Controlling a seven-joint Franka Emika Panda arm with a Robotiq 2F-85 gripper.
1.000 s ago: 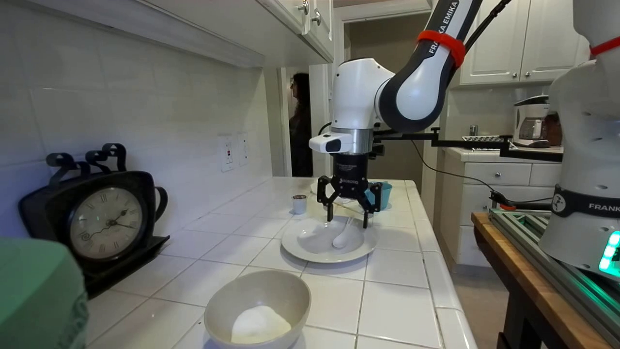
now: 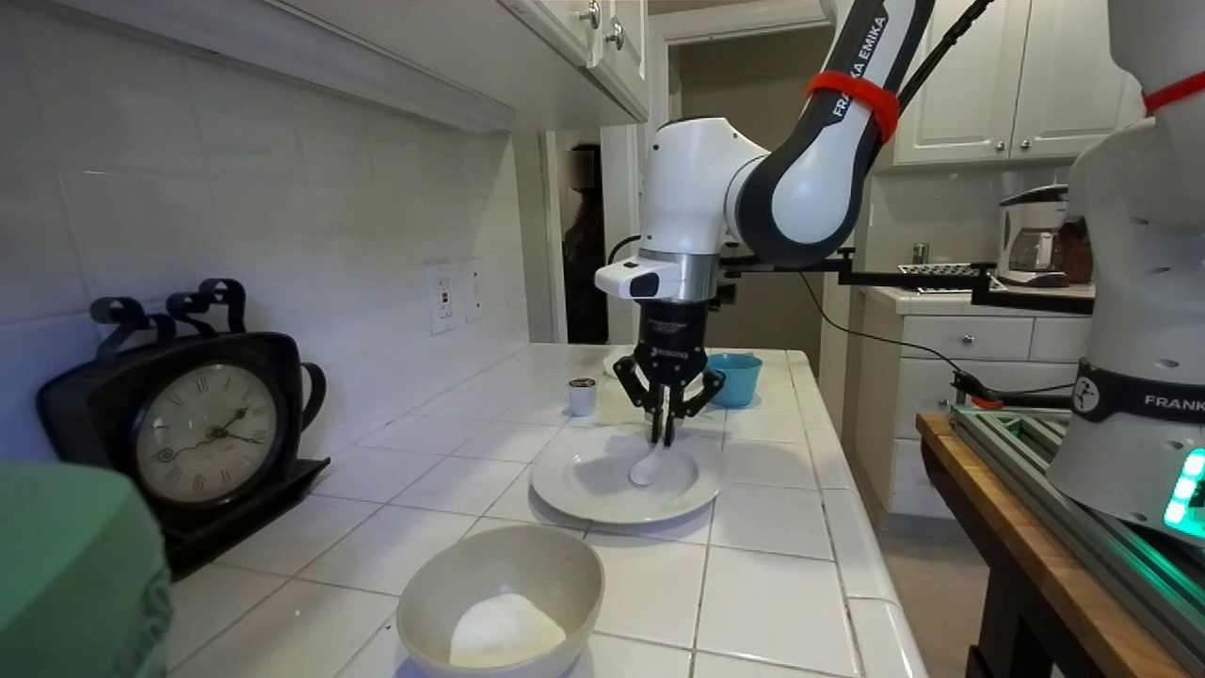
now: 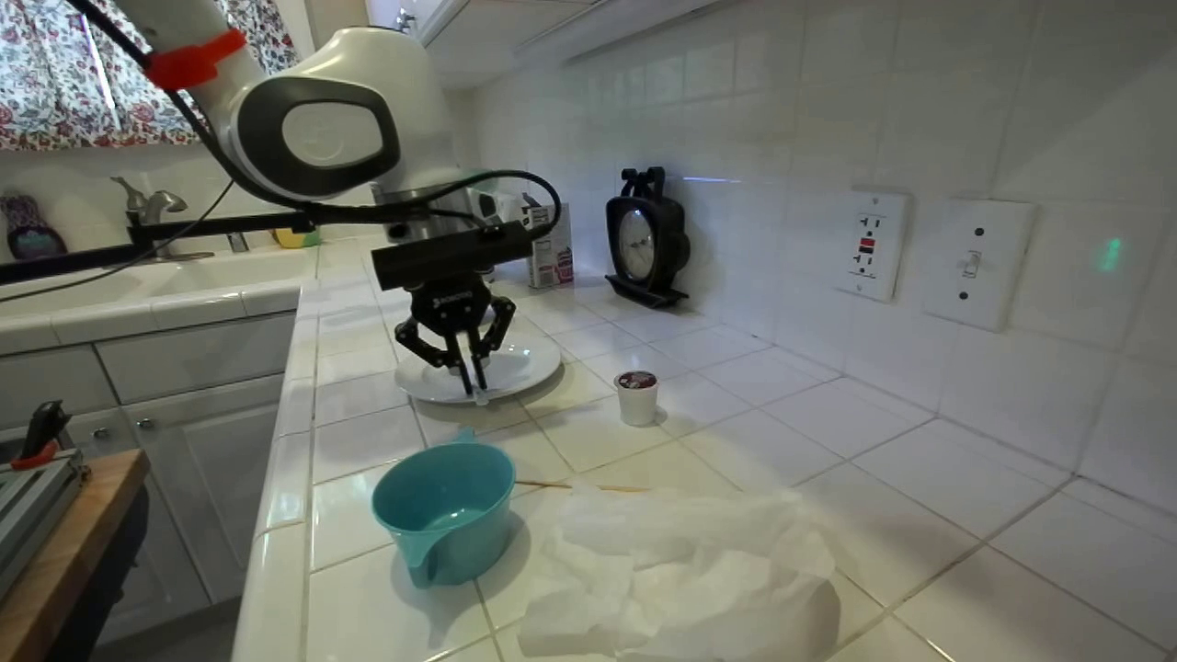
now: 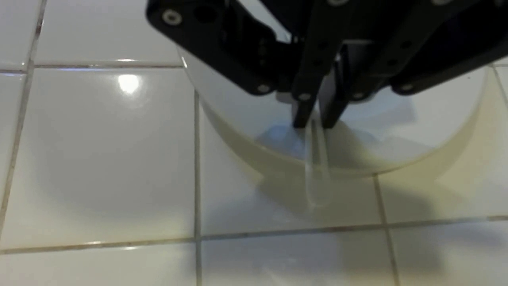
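Note:
My gripper (image 2: pixel 663 439) points straight down over the white plate (image 2: pixel 565 488), its fingers closed on the handle of a white spoon (image 2: pixel 644 469). The spoon's bowl rests in or just over the plate's middle; whether it touches is hard to tell. In the wrist view the pale handle end (image 4: pixel 318 193) sticks out past the fingertips, beyond the plate's rim (image 4: pixel 266 151). From the other side, exterior view 2 has the gripper (image 3: pixel 474 393) at the near edge of the plate (image 3: pixel 535 370).
A grey bowl (image 2: pixel 420 599) with white powder stands nearer exterior view 1. Beyond the plate are a blue cup (image 3: pixel 441 519), a small white pod (image 3: pixel 637 405) and crumpled white paper (image 3: pixel 684 596). A black clock (image 2: pixel 203 424) stands by the wall.
The gripper was open above the spoon a second ago; it has come slightly lower and shut on the handle. Plate and spoon have shifted slightly left and toward the exterior view 1 camera.

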